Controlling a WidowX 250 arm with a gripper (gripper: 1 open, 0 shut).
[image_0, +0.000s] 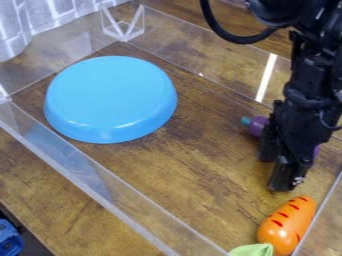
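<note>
My black gripper (283, 160) is low on the right side of the wooden tray floor, in front of and over a purple object (255, 125) with a teal tip, probably a toy vegetable, which it partly hides. Whether the fingers are open or shut on it is unclear. An orange toy carrot (286, 225) lies just below the gripper, with a pale green piece (250, 250) at the bottom edge.
An upturned blue bowl or lid (110, 98) sits at the upper left. Clear plastic walls (107, 190) border the work area. The middle of the wooden floor (174, 175) is clear.
</note>
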